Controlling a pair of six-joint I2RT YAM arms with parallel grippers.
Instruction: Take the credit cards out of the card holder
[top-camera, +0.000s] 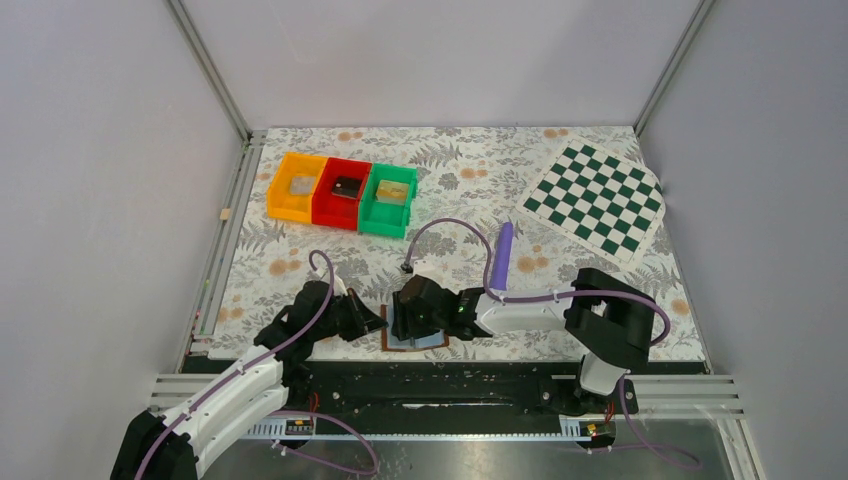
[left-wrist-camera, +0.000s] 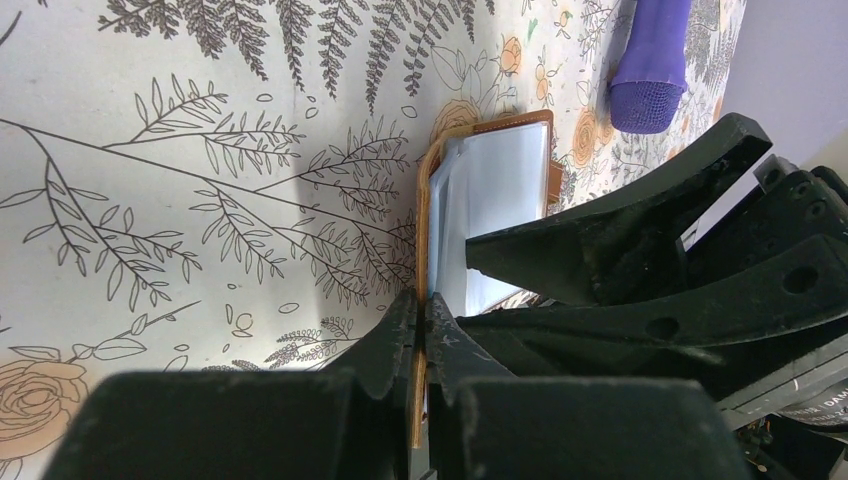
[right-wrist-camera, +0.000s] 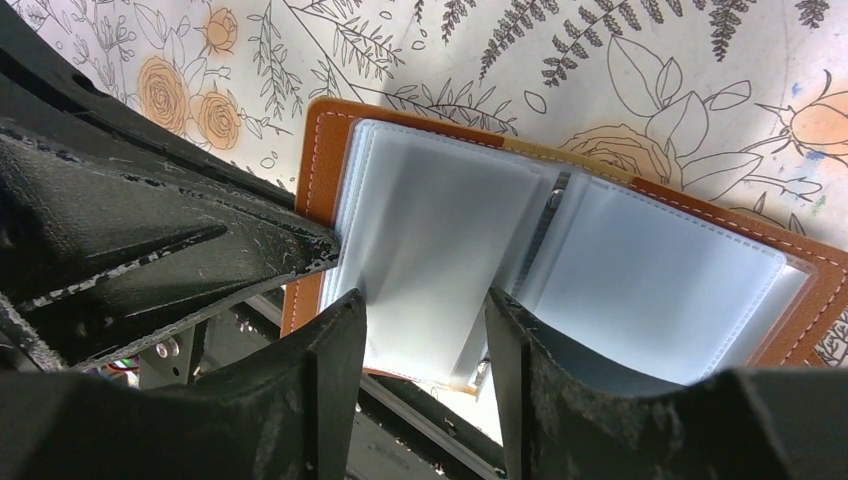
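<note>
The brown card holder (right-wrist-camera: 800, 240) lies spread out near the table's front edge, its clear sleeves (right-wrist-camera: 440, 230) facing up and looking pale and blank. At its left border, my left gripper is shut, with the thin brown edge running between its fingers. Over the left-hand sleeves is my right gripper, its fingers apart and no card between them. In the top view, cards lie in the bins: a pale card (top-camera: 302, 186), a dark card (top-camera: 347, 187) and a yellowish card (top-camera: 393, 191).
At the back left stand a yellow bin (top-camera: 283, 200), a red bin (top-camera: 333, 212) and a green bin (top-camera: 381, 220) in a row. A purple microphone (top-camera: 502, 255) lies behind the right arm. The checkered board (top-camera: 595, 198) is at the back right.
</note>
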